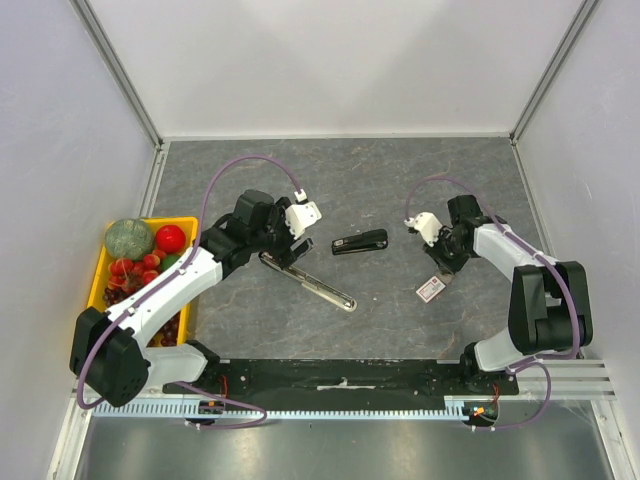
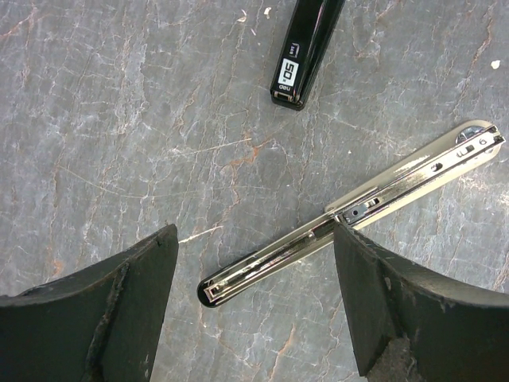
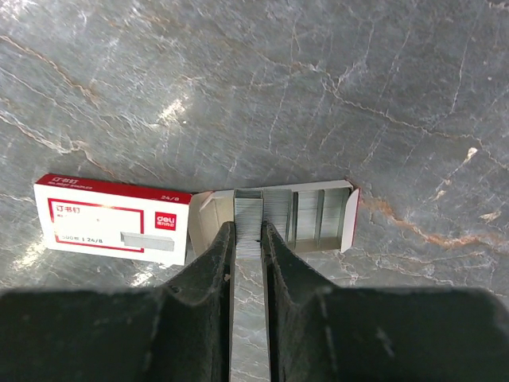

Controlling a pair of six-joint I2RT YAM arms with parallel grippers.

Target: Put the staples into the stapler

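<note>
My right gripper is over an opened staple box (image 3: pixel 334 219), its fingertips close together at one strip of staples (image 3: pixel 248 208); whether they grip it I cannot tell. The red-and-white lid of the box (image 3: pixel 111 223) lies to its left. My left gripper stands open, empty, above an opened stapler (image 2: pixel 413 179) with its long metal channel exposed. A closed black stapler lies apart from it, in the middle of the table in the top view (image 1: pixel 360 241).
A yellow basket (image 1: pixel 101 275) of fruit and vegetables stands at the left edge. White walls bound the grey table (image 1: pixel 340 180); its back is clear.
</note>
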